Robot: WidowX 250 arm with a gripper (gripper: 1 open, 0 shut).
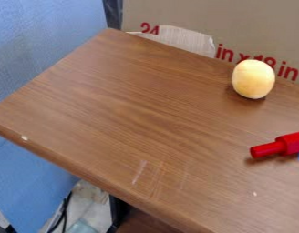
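Observation:
On the wooden table (128,118), a pale yellow round object (253,79) rests near the back right. A red cylindrical object (279,146), perhaps a marker or tool, lies at the right edge, partly out of frame, with a bit of blue beside it. My gripper is not visible in this view.
A cardboard box (177,15) with red printing stands behind the table. A blue padded surface (43,64) is on the left, with cables below near the bottom left. The left and middle of the tabletop are clear.

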